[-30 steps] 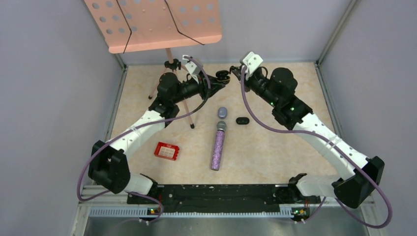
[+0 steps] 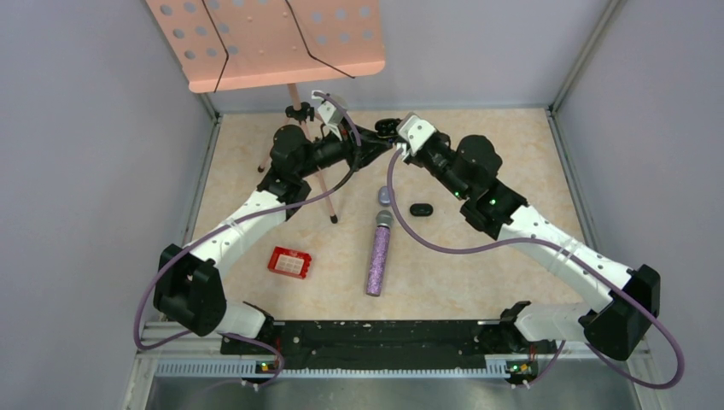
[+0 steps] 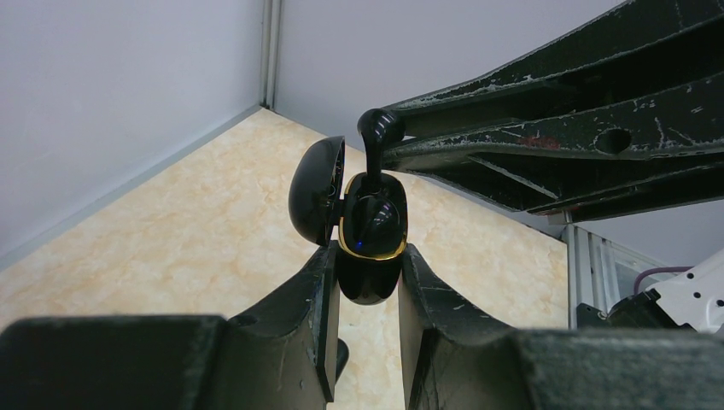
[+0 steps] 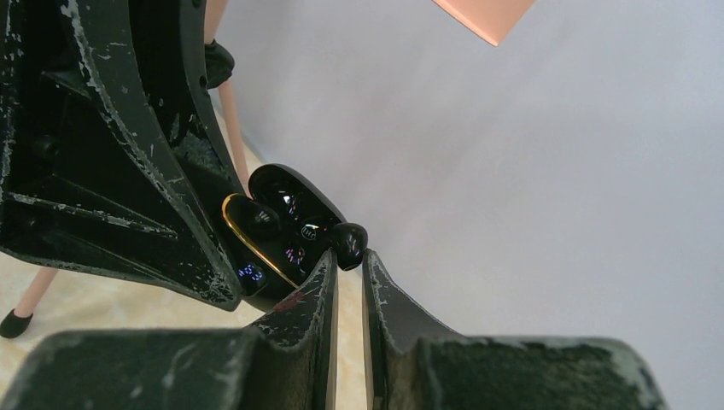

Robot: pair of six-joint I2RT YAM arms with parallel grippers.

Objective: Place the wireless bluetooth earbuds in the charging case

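Note:
My left gripper is shut on the open black charging case, whose lid stands up beside the gold-rimmed body. My right gripper is shut on a black earbud, held at the case's opening; in the left wrist view the earbud has its stem pointing down into the case. Whether it is seated cannot be told. In the top view both grippers meet over the back middle of the table.
A grey-blue oval, a black oval case, a glittery microphone and a red box lie on the table. A pink stand rises at back left.
The right arm has moved left and a little toward the front since a second ago, bringing the earbud to the case. The left arm has barely moved.

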